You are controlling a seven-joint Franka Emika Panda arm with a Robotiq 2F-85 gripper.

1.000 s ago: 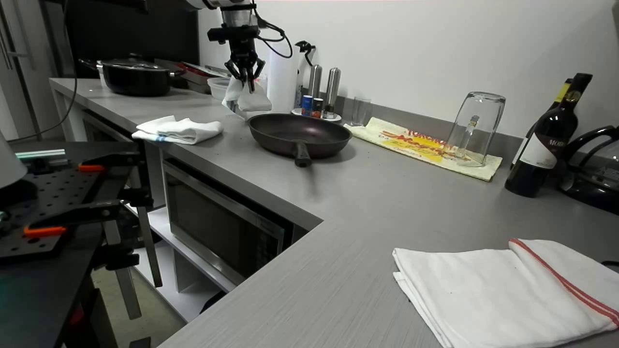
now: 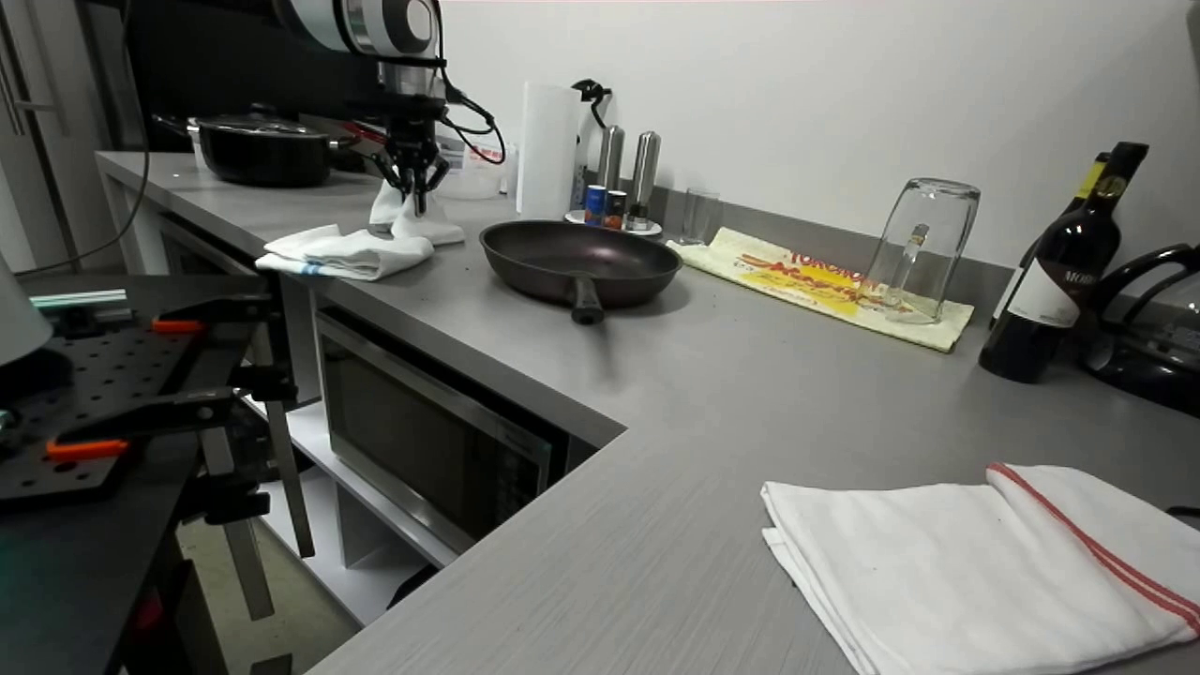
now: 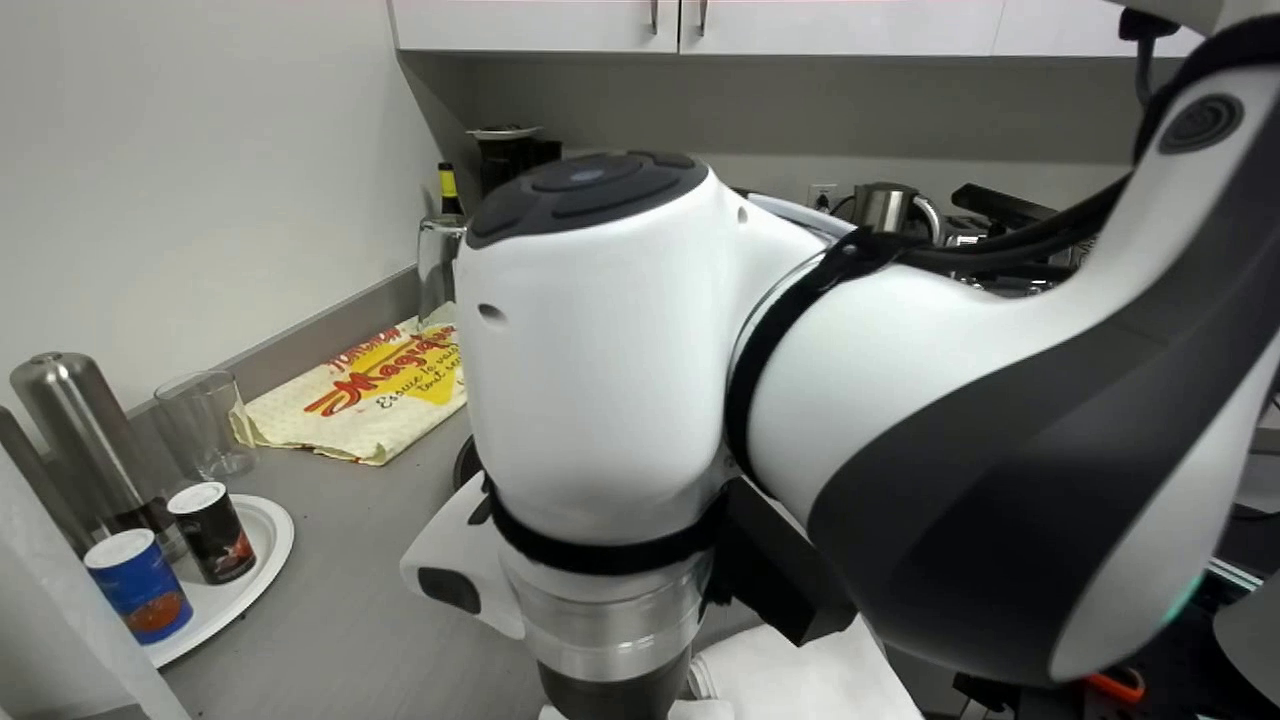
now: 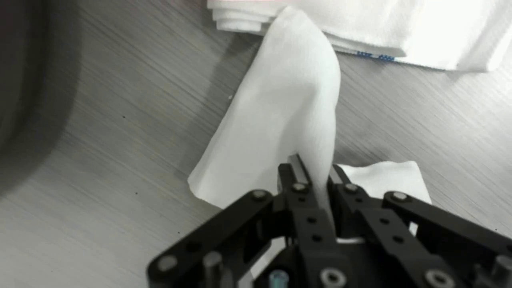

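My gripper is shut on a white cloth (image 4: 283,110), pinching a raised fold that runs between its two fingers. The cloth spreads out on both sides of the fingers, low at the grey counter. In the wrist view its far end meets the edge of a folded white towel with a blue mark (image 4: 365,29). From the first exterior view, the gripper (image 2: 415,191) points down behind that folded towel (image 2: 343,253), and the cloth (image 2: 433,223) hangs around the fingertips. In the second exterior view the arm hides the gripper.
A dark frying pan (image 2: 579,264) sits just right of the cloth. Behind stand a paper towel roll (image 2: 547,152) and a white plate (image 3: 270,540) with shakers. A black pot (image 2: 264,152) is at the far left. Open counter lies in front of the pan.
With the cloth in its grip, my gripper has moved left and down, from beside the pan to behind the folded towel. The pan and folded towel look unmoved.
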